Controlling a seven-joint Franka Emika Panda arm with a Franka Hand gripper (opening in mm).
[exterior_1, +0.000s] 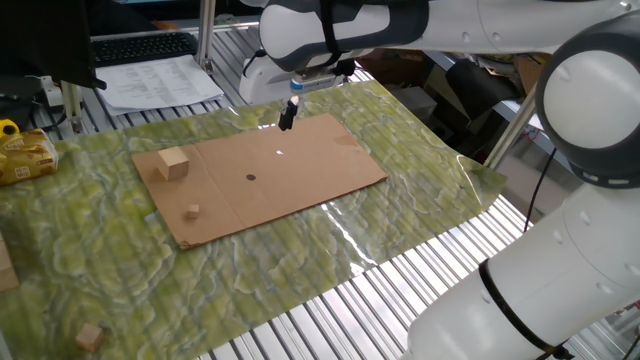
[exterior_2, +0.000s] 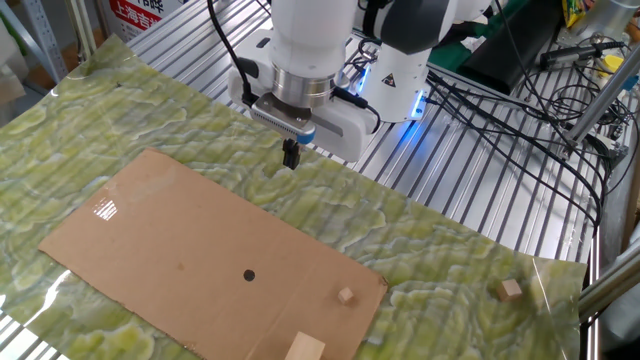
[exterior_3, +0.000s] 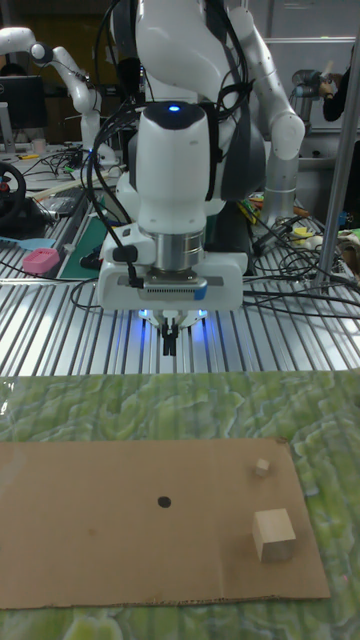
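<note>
My gripper (exterior_1: 287, 126) (exterior_2: 290, 165) (exterior_3: 169, 353) hangs above the work surface, clear of every block. Its dark fingers are together, and nothing shows between them. A larger wooden block (exterior_1: 172, 164) (exterior_2: 305, 347) (exterior_3: 274, 535) rests near one end of the flat cardboard sheet (exterior_1: 290, 180) (exterior_2: 180, 240) (exterior_3: 85, 533). On the same end lies a small wooden cube (exterior_1: 193, 211) (exterior_2: 346, 295) (exterior_3: 262, 467), apart from the larger block. The cardboard also bears a black round spot (exterior_1: 250, 177) (exterior_2: 249, 275) (exterior_3: 164, 501) near its middle.
Off the cardboard, another wooden cube (exterior_1: 90, 337) (exterior_2: 509, 290) sits on the green marbled mat (exterior_1: 300, 260). At the left of exterior view 1 are a yellow-brown packet (exterior_1: 25, 157) and a partly cut-off wooden piece (exterior_1: 6, 268). Most of the cardboard is bare.
</note>
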